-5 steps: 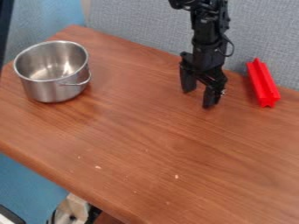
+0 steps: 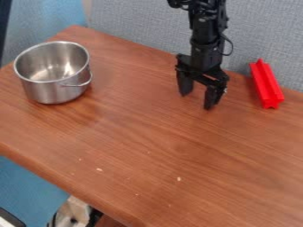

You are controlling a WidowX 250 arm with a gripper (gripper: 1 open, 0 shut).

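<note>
The black robot gripper (image 2: 198,93) hangs from the top centre, its fingers low over the back of the wooden table, open with nothing visible between them. To its right a red, elongated object (image 2: 267,84) lies against the grey back wall. A steel pot (image 2: 52,84) with a wire handle stands at the left of the table and looks empty.
The wooden table (image 2: 154,168) is clear across the middle and front. A grey padded wall (image 2: 142,22) runs along the back. Past the table's left edge is a blue surface, with some partly visible items at the bottom left.
The gripper has shifted slightly to the left. The pot and the red object have not moved.
</note>
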